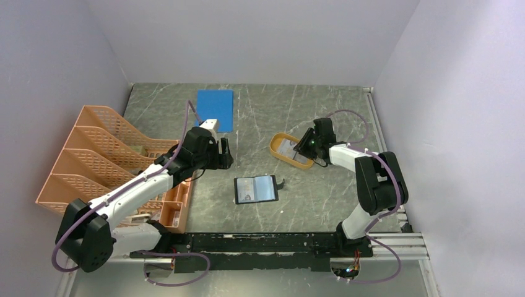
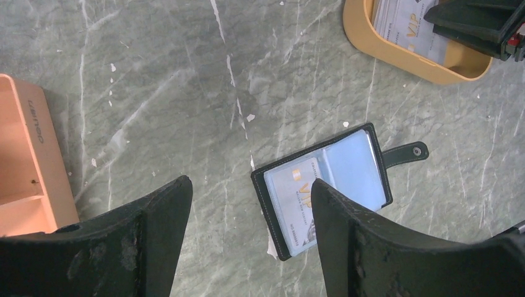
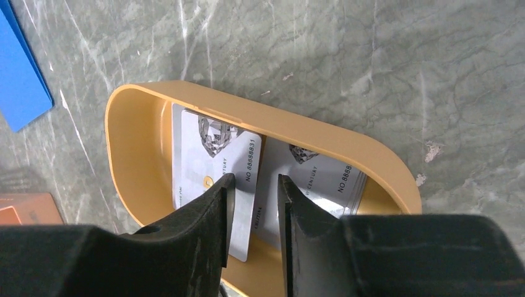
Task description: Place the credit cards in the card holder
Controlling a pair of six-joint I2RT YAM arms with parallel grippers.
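Note:
A tan oval tray (image 1: 278,156) holds silver cards; in the right wrist view two stacks (image 3: 210,154) (image 3: 319,182) lie in it side by side. My right gripper is over the tray, part open, its left fingertip at the left stack's top card. The black card holder (image 1: 256,189) lies open front centre, a VIP card (image 2: 291,192) in its left side and light blue on its right. My left gripper (image 1: 221,154) hangs open and empty above the table, left of the tray.
An orange slotted organizer (image 1: 80,154) fills the left side. A blue mat (image 1: 214,108) lies at the back. The table is clear around the holder and at the back right.

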